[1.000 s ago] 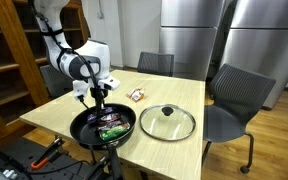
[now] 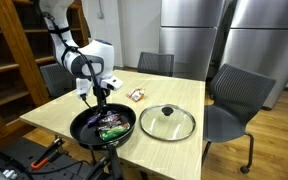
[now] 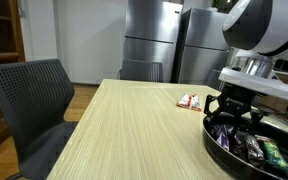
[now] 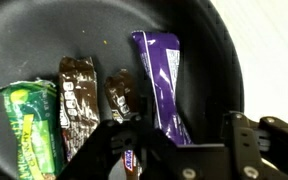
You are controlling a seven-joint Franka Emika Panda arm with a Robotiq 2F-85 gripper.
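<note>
A black pan [image 2: 130, 119] stands at the table's near end with several wrapped bars inside. In the wrist view, a purple-wrapped bar [image 4: 163, 75] lies between the spread fingers of my gripper, its lower end partly covered by them. Left of it lie a small brown bar [image 4: 121, 96], a larger brown wrapper [image 4: 79, 102] and a green packet [image 4: 32, 127]. My gripper [image 3: 227, 108] points down over the pan in the second exterior view. Whether the fingers touch the purple bar, I cannot tell.
A round lid [image 2: 168, 123] with a dark knob lies on the table right of the pan. Red-and-white packets [image 2: 136, 94] rest farther back. The table's middle [image 2: 174, 90] is clear; a dark chair [image 2: 229, 110] stands at the right.
Over the last second my gripper has shifted slightly to the right and up over the pan, and has opened. The lid and the packets on the table have not moved.
</note>
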